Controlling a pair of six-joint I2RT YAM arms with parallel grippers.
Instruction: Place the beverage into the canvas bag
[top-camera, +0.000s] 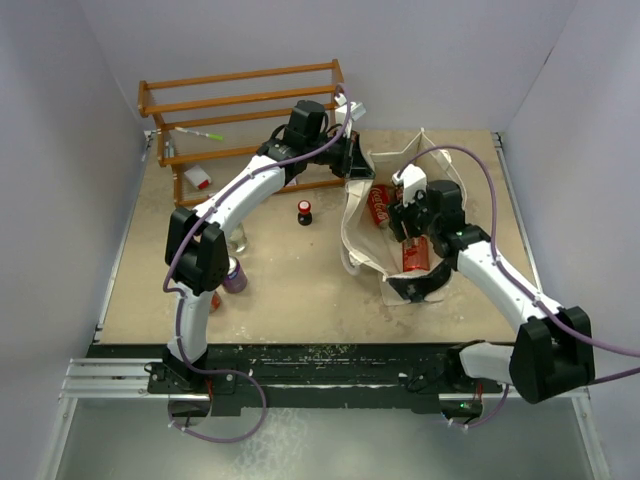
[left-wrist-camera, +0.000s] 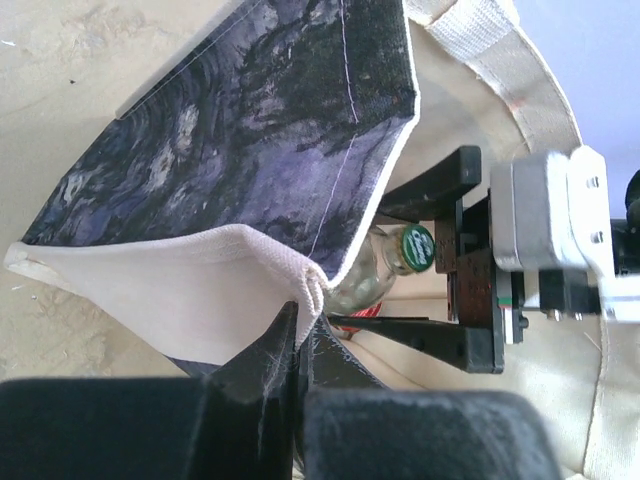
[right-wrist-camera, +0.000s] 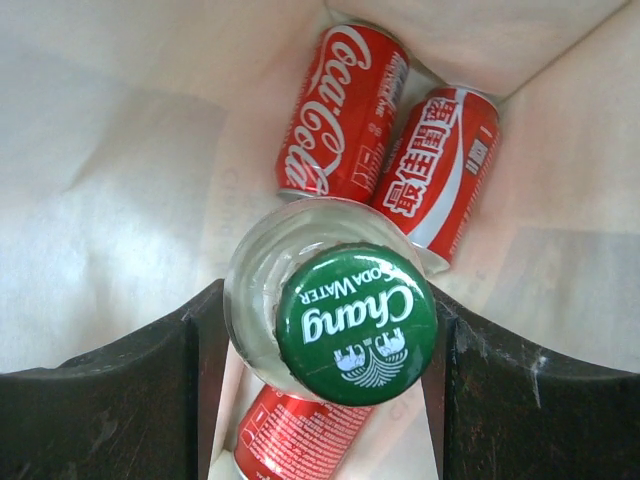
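Observation:
The canvas bag stands open on the right of the table, holding red Coca-Cola cans. My left gripper is shut at the bag's rim, gathering the cloth edge. My right gripper is inside the bag, open, around a clear glass bottle with a green Chang soda water cap; whether the pads touch it is unclear. In the left wrist view the bottle shows between the right fingers.
At the left stand a small red-capped bottle, a purple can and a glass. A wooden rack is at the back. The middle front is clear.

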